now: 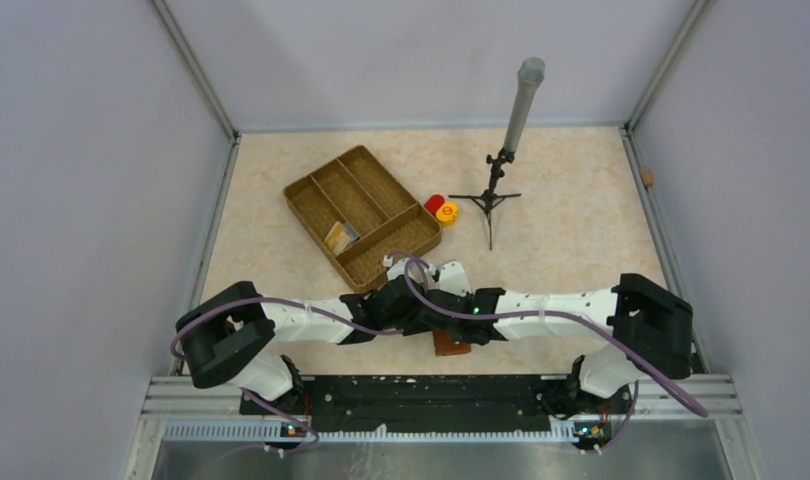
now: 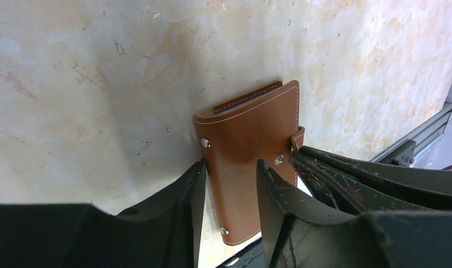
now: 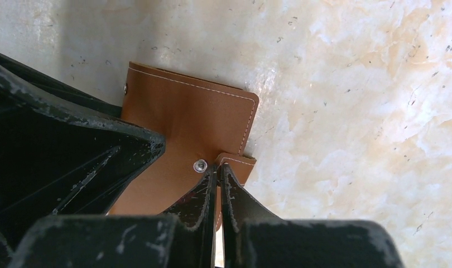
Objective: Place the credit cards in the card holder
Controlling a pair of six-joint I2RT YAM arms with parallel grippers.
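The brown leather card holder lies on the table below both grippers, its slit-like opening visible along the top edge in the left wrist view. My left gripper is over the holder, part open, one finger at the edge of its front face and the other over the middle. From the other side, my right gripper is shut at the holder's strap, brown leather showing between its fingertips. Cards, one yellowish and one grey-blue, rest in a compartment of the tray. In the top view the arms cover most of the holder and both gripper tips.
The brown divided tray stands behind the left arm. Red and yellow round objects sit by its right corner. A small tripod stands at the back right. The table's right side is otherwise clear.
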